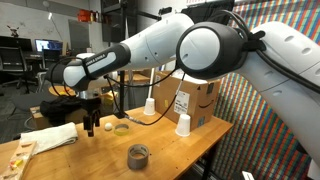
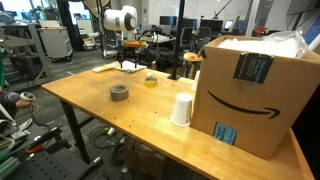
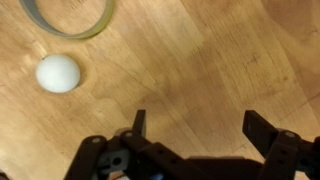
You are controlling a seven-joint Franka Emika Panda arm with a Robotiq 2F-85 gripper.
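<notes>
My gripper stands open in the wrist view, and only bare wood shows between its fingers. A white ball (image 3: 58, 73) rests on the table to the upper left of the fingers, apart from them. Above the ball, the wrist view's top edge cuts off a thin ring-shaped roll (image 3: 92, 32). From the first exterior view, the gripper (image 1: 91, 131) points down over the left part of the table, close to a white cloth (image 1: 56, 137). The ball (image 1: 108, 127) lies just to its right.
A dark-rimmed round roll (image 1: 138, 156) sits near the table's front. White cups (image 1: 183, 125) and a large cardboard box (image 2: 243, 100) stand on the right side. A shallow tray (image 1: 17, 160) is at far left. The middle of the table (image 2: 145, 112) is clear.
</notes>
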